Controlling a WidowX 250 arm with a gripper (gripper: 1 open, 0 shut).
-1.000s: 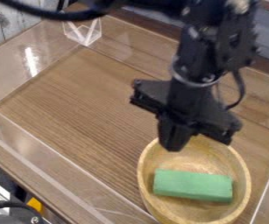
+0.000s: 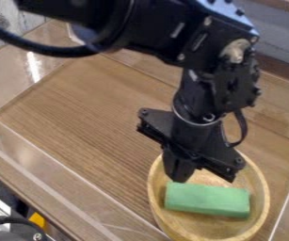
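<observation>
My gripper (image 2: 180, 166) hangs over a round tan bowl (image 2: 162, 215) at the lower right, its fingertips above the bowl's back left part. The fingers look shut, with nothing visible between them. A green block (image 2: 207, 200) lies flat in the front half of the bowl, just below and right of the fingertips, apart from them as far as I can tell. The bowl's back is partly hidden by the gripper.
The wooden table (image 2: 72, 118) is clear left of and behind the bowl, with clear edging along its left side. A pale ledge runs along the back right. Black cables lie at the lower left.
My gripper has moved down toward the green block and its fingertips sit lower over the bowl. The bowl and block look unmoved.
</observation>
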